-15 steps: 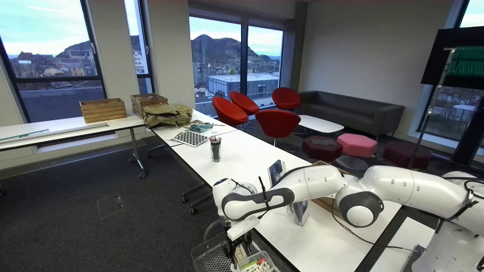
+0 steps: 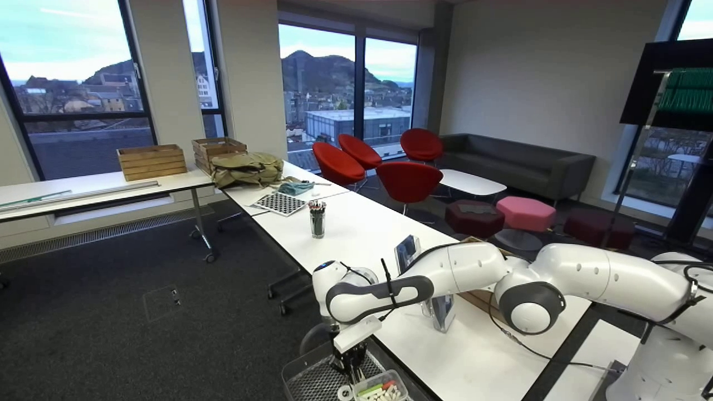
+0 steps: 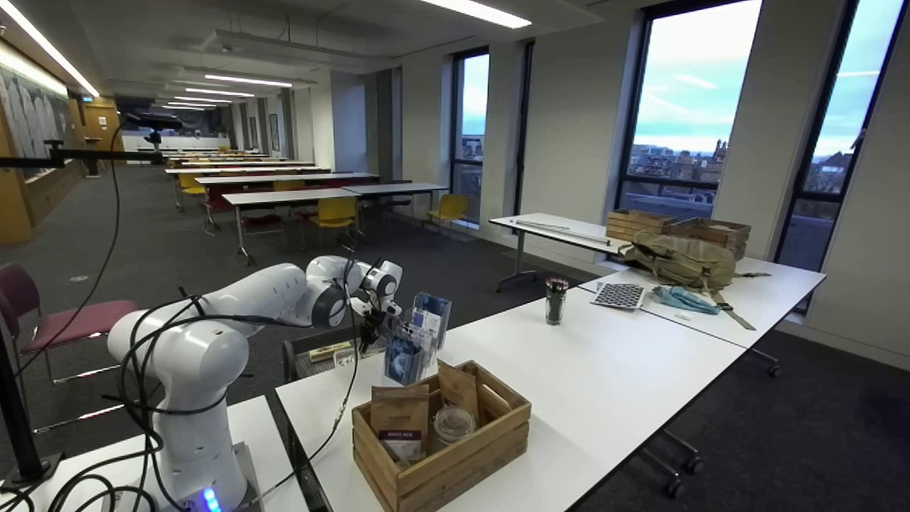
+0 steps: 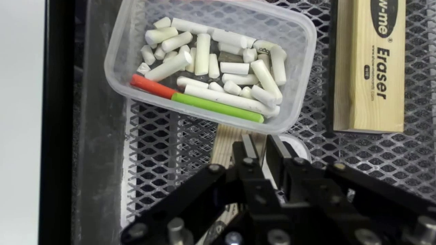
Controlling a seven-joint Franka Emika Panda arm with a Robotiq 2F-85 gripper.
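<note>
In the wrist view my gripper is partly open, a narrow gap between its fingers and nothing visibly held there. Beneath it lies a pale wooden piece [image 4: 224, 143], mostly hidden by the gripper. A round white object [image 4: 299, 147] shows just behind the right finger. Past the fingertips is a clear plastic tub [image 4: 302, 87] of white chalk pieces, with one red stick [image 4: 152, 86] and one green stick [image 4: 216, 108] along its near side. A wooden eraser [image 4: 376, 81] rests to the right. Exterior view 1 shows my gripper [image 2: 348, 366] beside the tub [image 2: 399, 379].
These items sit in a dark mesh tray [image 2: 294, 372] at the table's edge. Leaflet holders [image 3: 404, 355] and a wooden crate [image 3: 465, 478] stand on the white table near the arm. A cup of pencils [image 3: 555, 303] is farther off, with bare tabletop around it.
A pale wooden piece visible at the gripper in exterior view 1 no longer shows there. A small round white object now shows beside the tub, which has shifted slightly. The arm has barely moved.
</note>
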